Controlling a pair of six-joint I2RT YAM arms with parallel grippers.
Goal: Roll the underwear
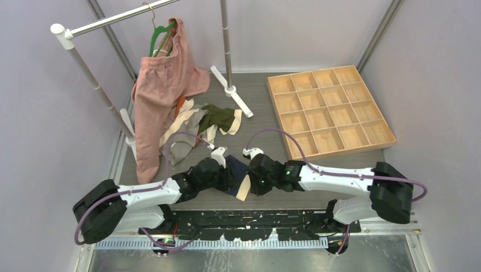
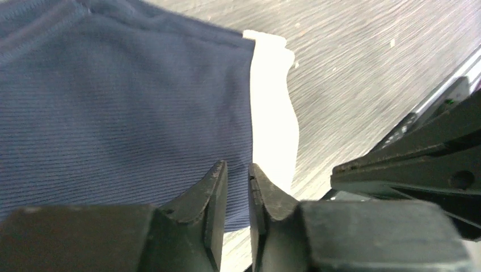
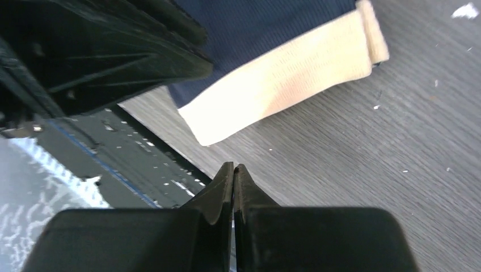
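Navy underwear with a cream waistband (image 1: pixel 244 188) lies folded on the table between my two grippers. In the left wrist view its navy cloth (image 2: pixel 130 113) spreads fairly flat, the cream band along its right side. My left gripper is over the cloth near that band, its fingers parted by a narrow gap with nothing gripped in it. Shut, with nothing showing between its tips, my right gripper stands just off the band's outer edge (image 3: pixel 278 85). From above, the arms cover part of the cloth.
Behind lies a heap of clothes (image 1: pixel 218 119), with pink trousers (image 1: pixel 164 85) on a rack to its left. An empty wooden compartment tray (image 1: pixel 332 110) stands at the back right. Both grippers are close together; bare table lies right of the band.
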